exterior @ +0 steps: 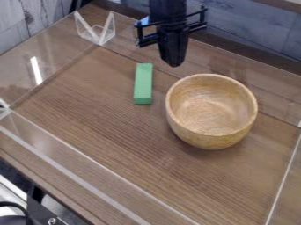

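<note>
My black gripper (173,60) hangs over the back middle of the wooden table, its tip pointing down, shut with nothing visible in it. Below it and to the left, a green rectangular block (143,83) lies flat on the table. To the right of the block sits a round, light wooden bowl (212,123), empty, below and right of the gripper tip.
A clear plastic stand (97,30) is at the back left, and another clear piece (5,107) is at the left edge. A blue part of the gripper is mostly hidden. The table's front area is clear.
</note>
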